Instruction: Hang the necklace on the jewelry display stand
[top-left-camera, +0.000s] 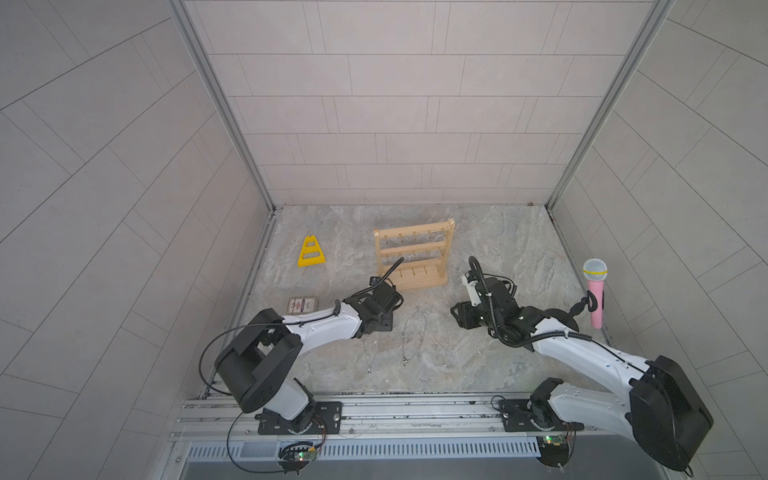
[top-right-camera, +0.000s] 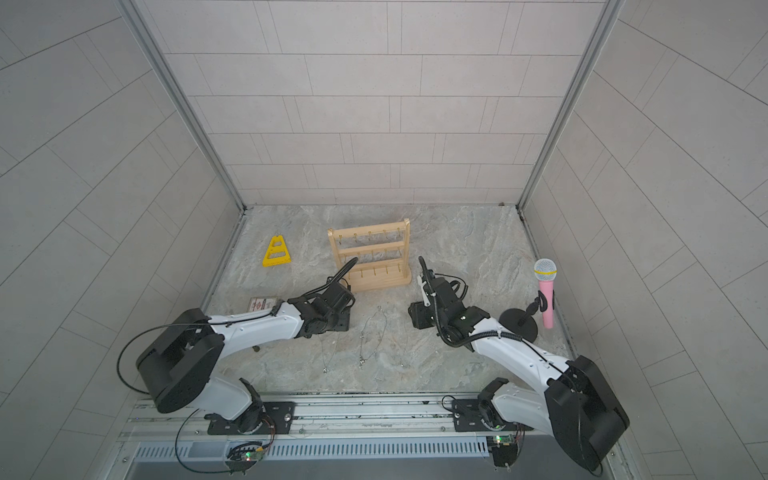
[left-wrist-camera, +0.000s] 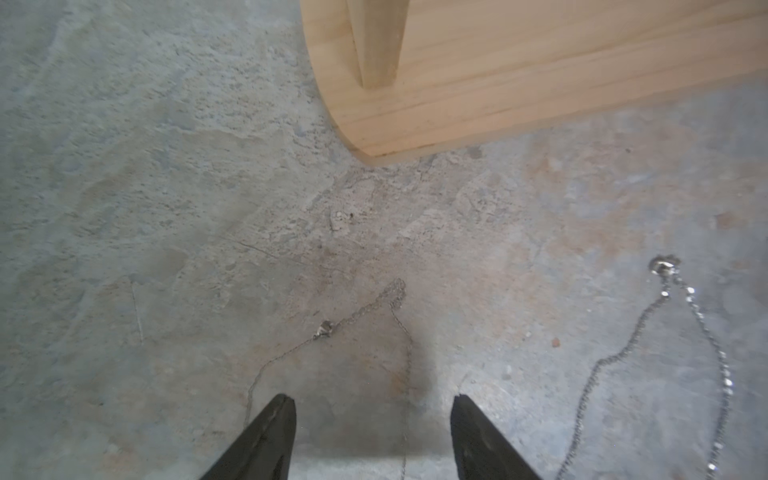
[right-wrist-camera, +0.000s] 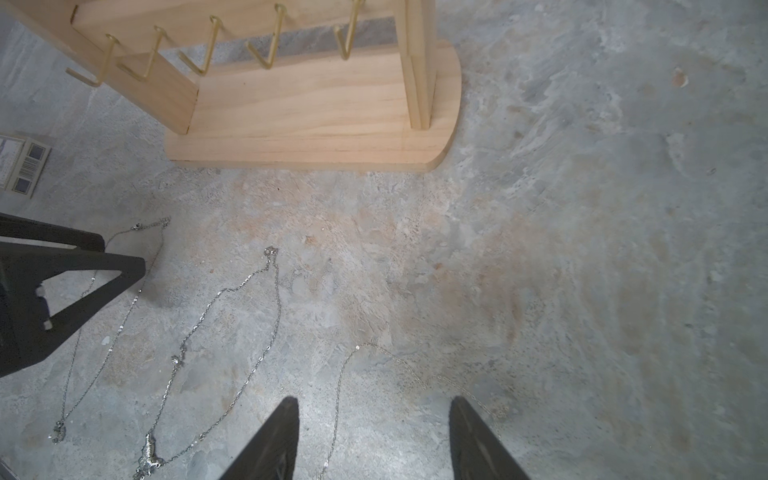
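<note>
The wooden display stand (top-left-camera: 414, 275) with brass hooks stands at the middle back. Several silver necklaces lie on the table before it: a left one (left-wrist-camera: 324, 329), a middle one (right-wrist-camera: 269, 254) and a thin right one (right-wrist-camera: 357, 346). My left gripper is open above the left necklace, just in front of the stand's base, nothing between its fingers. My right gripper hangs over the table right of the middle necklace, fingers apart and empty, with the thin chain below and between them.
A yellow triangle (top-left-camera: 311, 252) lies at back left, a boxed item (top-left-camera: 301, 305) at left. A pink microphone (top-left-camera: 596, 300) with a black stand is at the right edge. The back right of the table is clear.
</note>
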